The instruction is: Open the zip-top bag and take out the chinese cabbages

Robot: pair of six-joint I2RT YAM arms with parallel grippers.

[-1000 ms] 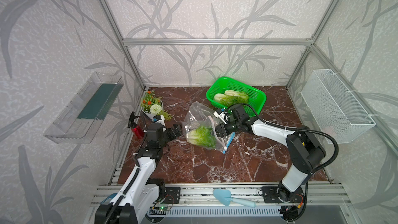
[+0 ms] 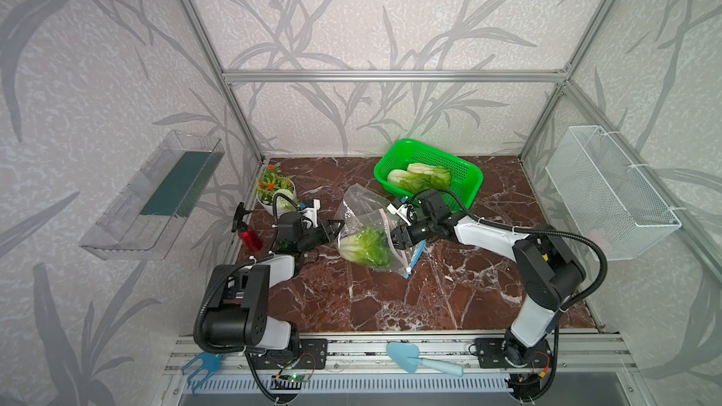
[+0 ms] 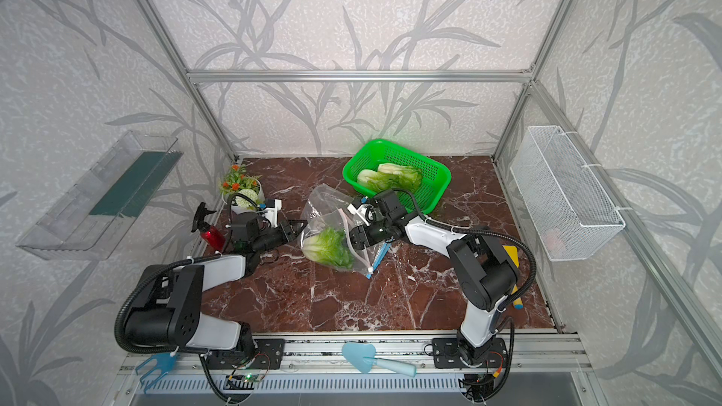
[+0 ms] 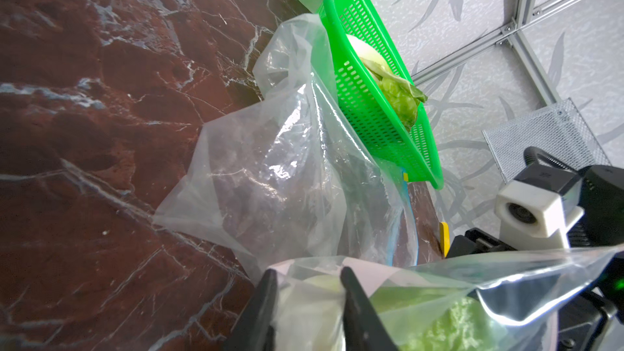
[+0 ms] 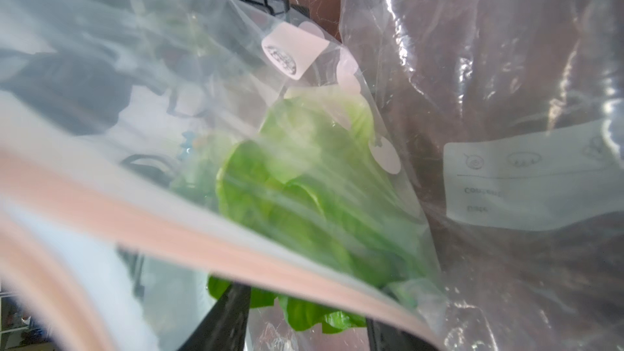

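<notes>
A green-and-white Chinese cabbage (image 2: 364,248) lies inside a clear zip bag with a pinkish strip (image 5: 195,247) along its mouth. From the left, my left gripper (image 2: 336,231) has its fingertips at the closed end of this bag. In the left wrist view my left gripper is part open, with bag film showing between its fingers. My right gripper (image 2: 398,237) is at the mouth side. Its fingers (image 5: 224,318) stand wide apart in the right wrist view, partly behind the strip, with leaf tips of the cabbage (image 5: 312,195) showing between them.
A second clear bag (image 4: 279,169), seemingly empty, lies behind. The green basket (image 2: 467,171) at the back holds other cabbages (image 2: 421,175). A flower pot (image 2: 272,197) and red spray bottle (image 2: 249,237) stand left. The front of the table is clear.
My left gripper has moved right, from beside the bag to its closed end, and its forearm has swung. The right arm has barely shifted; the bag and cabbage look unmoved.
</notes>
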